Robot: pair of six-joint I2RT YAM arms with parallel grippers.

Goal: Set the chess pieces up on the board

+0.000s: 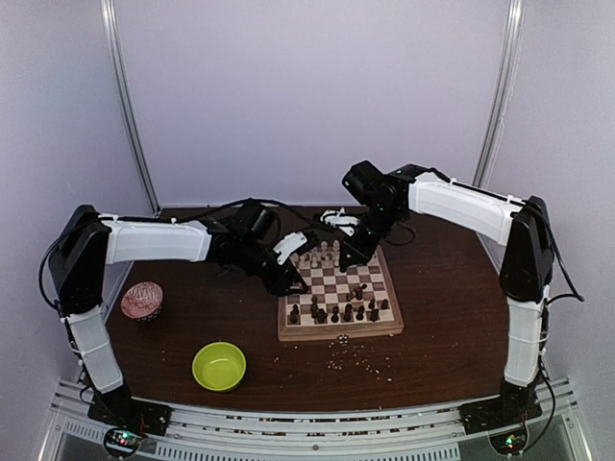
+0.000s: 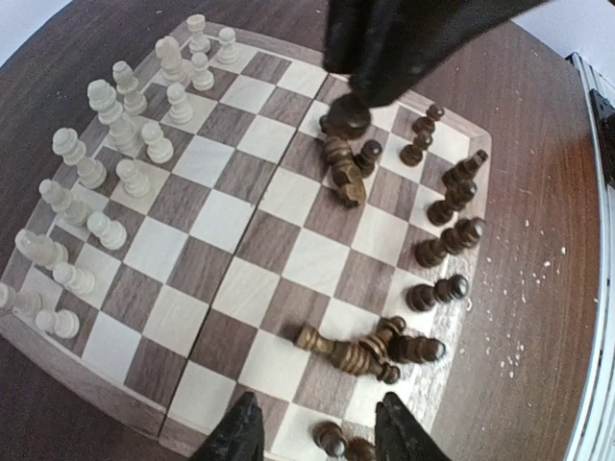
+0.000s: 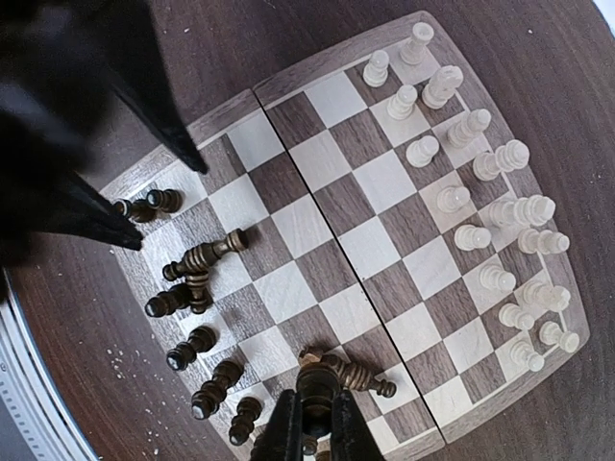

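The chessboard point(image 1: 341, 317) holds white pieces point(image 2: 159, 144) standing along one side and dark pieces point(image 3: 216, 384) along the other, several of the dark ones lying on their sides. My right gripper is shut on a dark chess piece point(image 3: 317, 394), held above the board near more dark pieces. My left gripper is open over the board, above dark pieces; a fallen dark piece point(image 2: 351, 357) lies just beyond its fingertips. In the top view both grippers hang over the board, close to each other.
A green bowl point(image 1: 219, 367) stands at the front left, a patterned red bowl point(image 1: 141, 300) behind it. Small scattered bits lie on the table in front of the board. The table's right side is clear.
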